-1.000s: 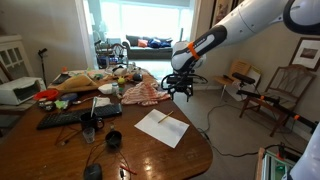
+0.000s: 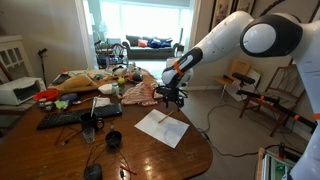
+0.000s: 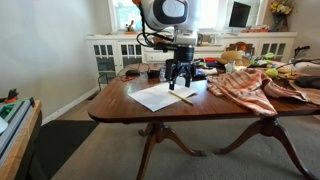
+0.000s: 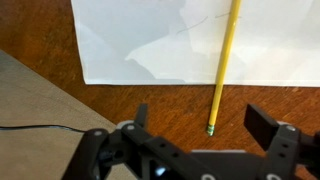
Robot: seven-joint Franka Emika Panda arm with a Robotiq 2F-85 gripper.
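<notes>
A yellow pencil lies on white paper in the wrist view, with its dark-tipped end reaching past the paper's edge onto the brown table. My gripper is open above that end, its fingers spread to either side and nothing held between them. From the side, exterior view 2 has the gripper pointing down over the paper, with a gap above the pencil.
A red-striped cloth lies beside the paper. On the table's other side are a black keyboard, a dark mug and loose cables. Bare tabletop shows in front of the paper.
The arm has come lower and moved left in exterior view 1, bringing my gripper from beyond the table's right side to over the paper. Pencil and paper have stayed in place.
</notes>
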